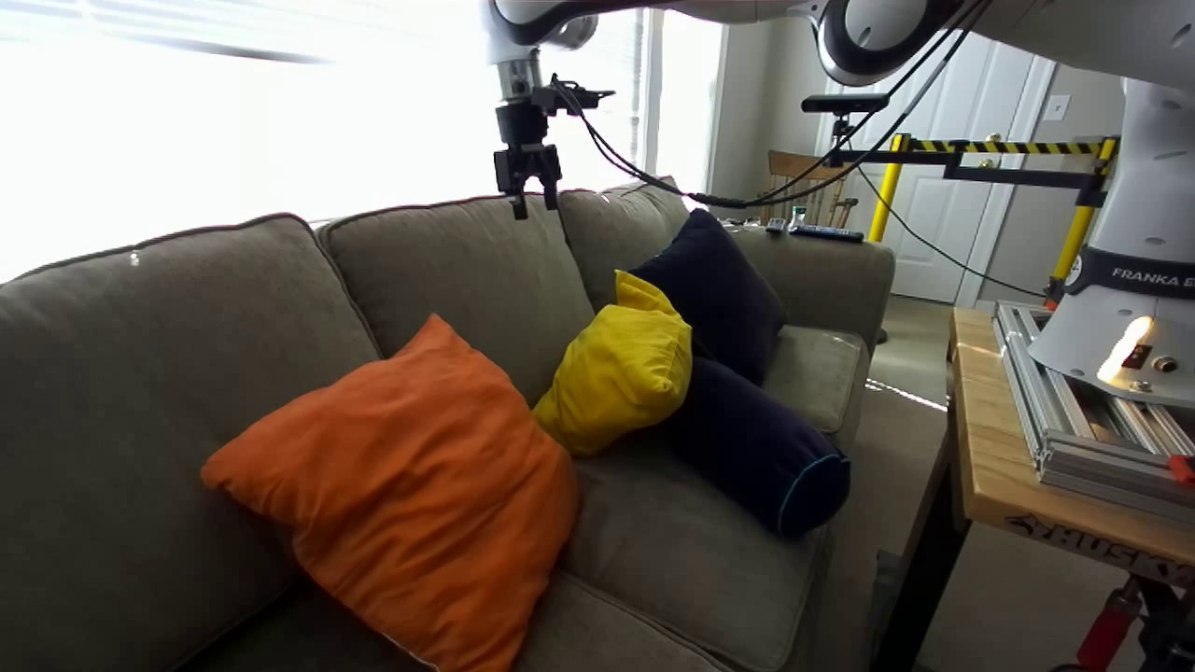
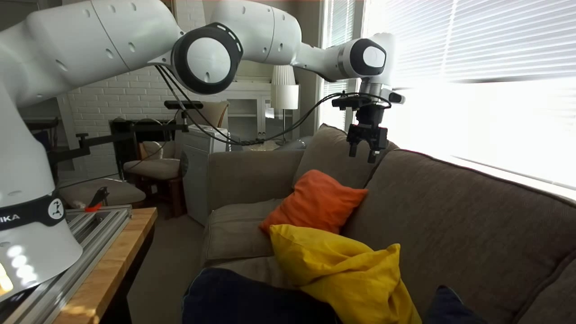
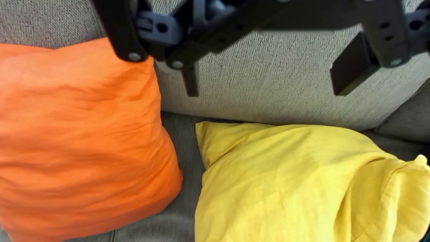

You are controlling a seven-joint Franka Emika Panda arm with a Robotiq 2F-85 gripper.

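My gripper hangs high by the sofa's back cushions, pointing down, open and empty. In the wrist view its two fingers stand wide apart with only the grey backrest behind them. An orange pillow leans on the sofa, well below the gripper. Beside it a folded, crumpled yellow pillow rests partly over a dark blue bolster. Behind those, a dark blue square pillow leans against the backrest. In the wrist view the orange pillow is at left and the yellow pillow at lower right.
The grey sofa has bare seat at the front. Its far armrest carries small items. A wooden bench holds the arm's base, with open floor between bench and sofa. Cables droop from the arm.
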